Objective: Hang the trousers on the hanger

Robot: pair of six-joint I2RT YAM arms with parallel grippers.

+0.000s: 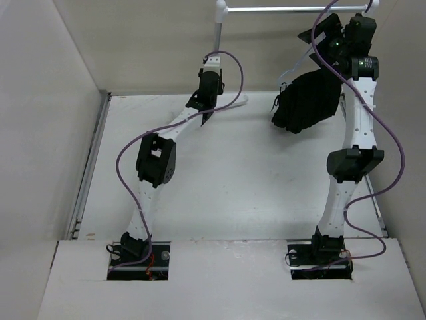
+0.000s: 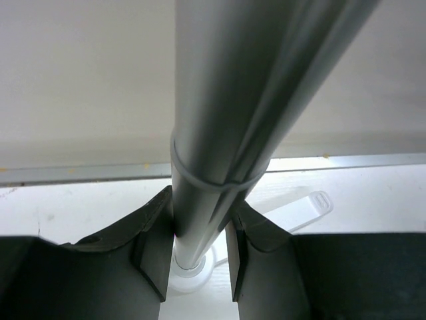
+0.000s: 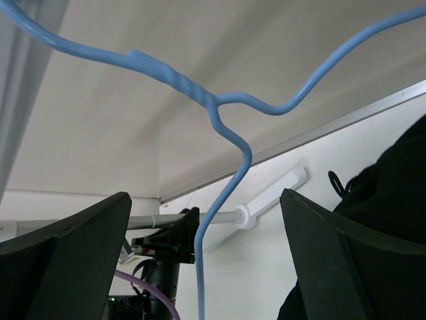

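A clothes rack with a long top bar (image 1: pixel 279 10) stands at the back. My left gripper is shut on the rack's left upright (image 1: pixel 217 40), low down above its white foot (image 2: pixel 293 217). The black trousers (image 1: pixel 309 103) hang bunched below the blue hanger (image 1: pixel 293 69) at the back right. My right gripper (image 1: pixel 321 41) is open beside the rack's right end. In the right wrist view the hanger's wire (image 3: pixel 243 160) runs between the spread fingers, apart from them. The trousers (image 3: pixel 399 187) are partly hidden by the right-hand finger.
Purple cables (image 1: pixel 126 143) loop over both arms, one crossing the right gripper. The table's middle (image 1: pixel 233 180) is clear. A wall (image 1: pixel 153 47) stands close behind the rack.
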